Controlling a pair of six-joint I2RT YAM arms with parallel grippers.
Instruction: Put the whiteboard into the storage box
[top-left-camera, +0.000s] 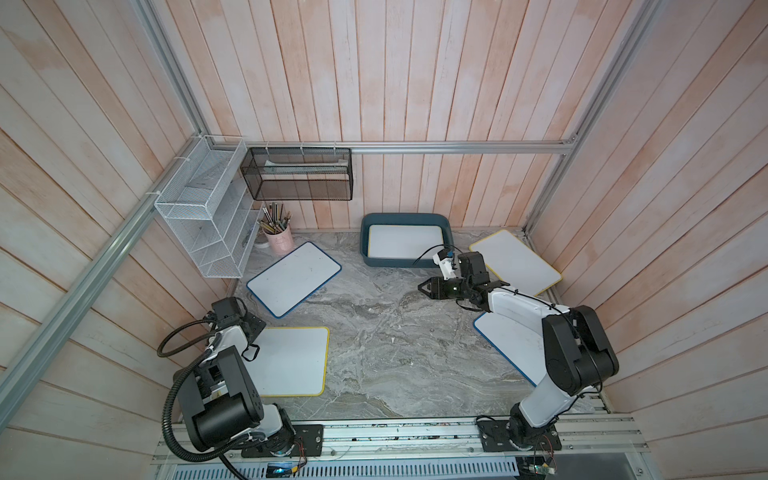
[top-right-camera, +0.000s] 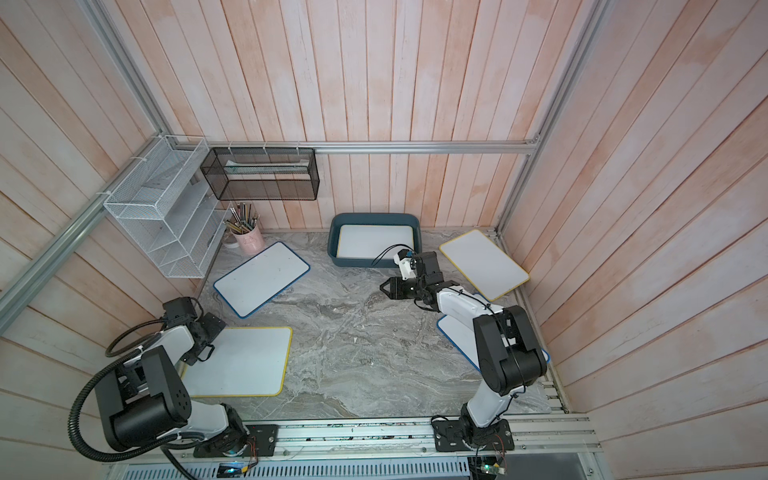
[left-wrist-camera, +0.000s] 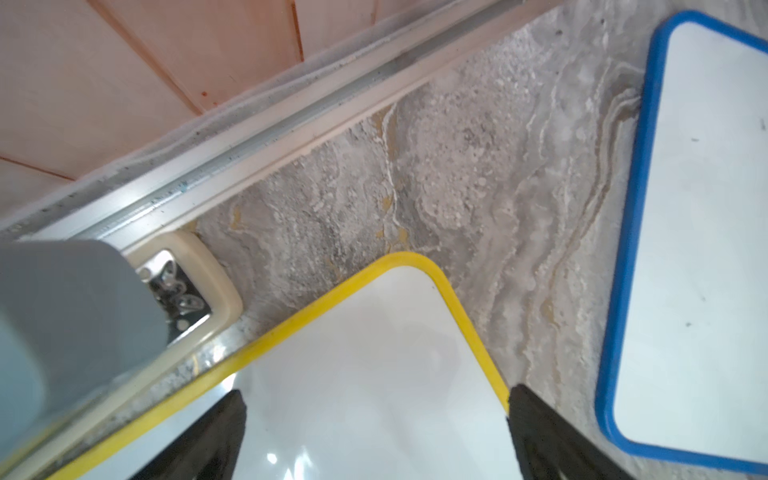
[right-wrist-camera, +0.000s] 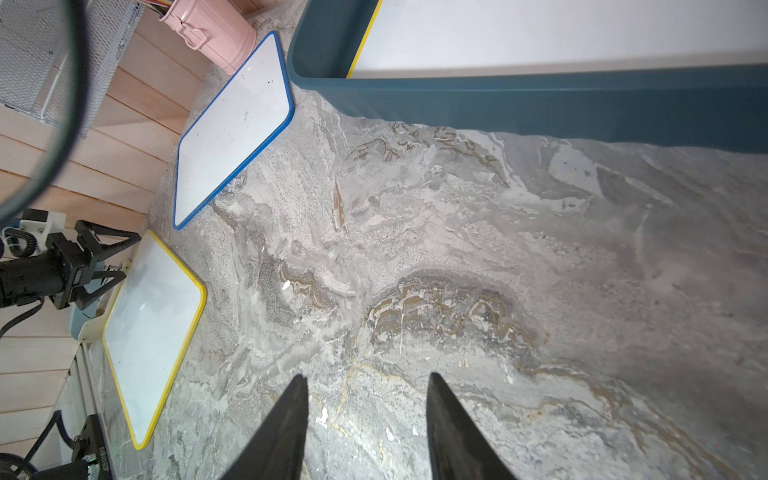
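Four whiteboards lie on the marble table: blue-edged (top-left-camera: 293, 278) at back left, yellow-edged (top-left-camera: 284, 361) at front left, yellow-edged (top-left-camera: 512, 260) at back right, blue-edged (top-left-camera: 508, 344) at front right. A teal storage box (top-left-camera: 406, 262) at the back holds a yellow-edged whiteboard (top-left-camera: 404, 238). My left gripper is open above the front-left board's corner, with nothing held. My right gripper is open over bare table in front of the box, nothing between its fingers.
A pink pen cup (top-left-camera: 279, 240), white wire shelves (top-left-camera: 208, 216) and a hanging black mesh basket (top-left-camera: 296, 192) occupy the back left. The table's middle is clear.
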